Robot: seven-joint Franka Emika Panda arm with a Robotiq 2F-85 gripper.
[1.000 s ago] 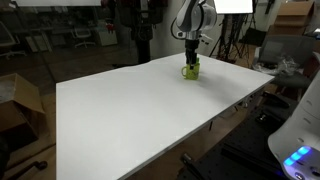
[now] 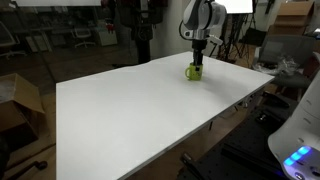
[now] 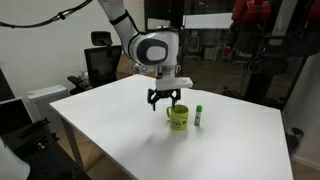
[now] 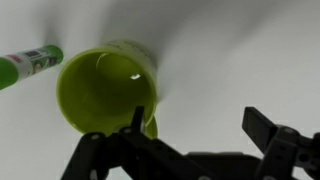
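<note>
A yellow-green mug (image 3: 179, 119) stands upright on the white table, its handle on the left side in exterior view 2. My gripper (image 3: 164, 101) hangs above and beside it with its fingers spread. From the wrist view, the mug's open mouth (image 4: 105, 92) fills the left side, and it looks empty. One finger (image 4: 138, 122) overlaps the mug's lower right edge near the handle, while the other finger (image 4: 259, 125) is over bare table. Nothing shows between the two. Whether the near finger touches the mug cannot be told. Exterior view 1 has the mug (image 2: 194, 73) just below the gripper.
A green-and-white tube, like a glue stick (image 3: 198, 116), stands close beside the mug, on the side away from the handle. The white table (image 2: 130, 110) is otherwise clear over a wide area.
In exterior view 1 my gripper has shifted a little to the right relative to the mug since about a second ago.
</note>
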